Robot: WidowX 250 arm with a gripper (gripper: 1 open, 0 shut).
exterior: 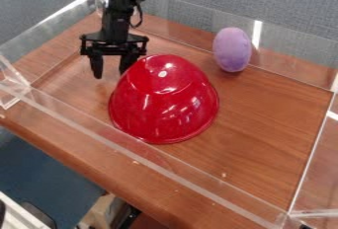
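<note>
A large glossy red bowl [164, 103] lies upside down, or nearly so, in the middle-left of the wooden table. The black gripper [110, 63] hangs just above and behind its upper left side, fingers pointing down and apart, with nothing visible between them. A purple egg-shaped object [232, 49] rests on the table at the back right.
Clear plastic walls [172, 171] border the wooden table [264, 124]. The right and front-right parts of the tabletop are free.
</note>
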